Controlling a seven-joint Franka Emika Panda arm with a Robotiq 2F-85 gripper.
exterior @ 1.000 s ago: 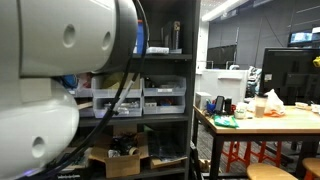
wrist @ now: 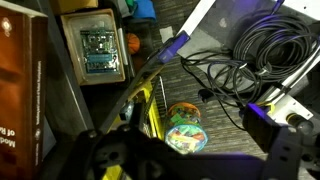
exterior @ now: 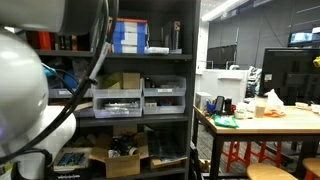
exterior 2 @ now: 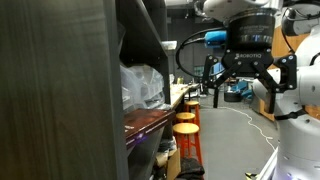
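In exterior view 2, my gripper stands open, its dark fingers (wrist: 262,125) wide apart. In the wrist view, a round item with a clear top and an orange rim (wrist: 185,128) lies below. Nothing appears gripped. A tray with a circuit board (wrist: 98,52) is at upper left, and a bundle of black cables (wrist: 262,55) at upper right. The white arm (exterior: 28,95) fills the left of exterior view 1. The fingers can be made out in exterior view 2 and along the bottom of the wrist view.
A dark shelf unit (exterior: 160,125) holds clear bins (exterior: 165,100) and, low down, an open cardboard box (exterior: 100,155). To its right stands a wooden table (exterior: 270,122) with stools. A brown book (wrist: 15,85) borders the wrist view's left. Open floor (exterior 2: 225,150) shows beyond the shelf.
In exterior view 1 the white arm has swung left and lower, uncovering more of the upper shelves and blue-and-white boxes. The shelf contents look unchanged.
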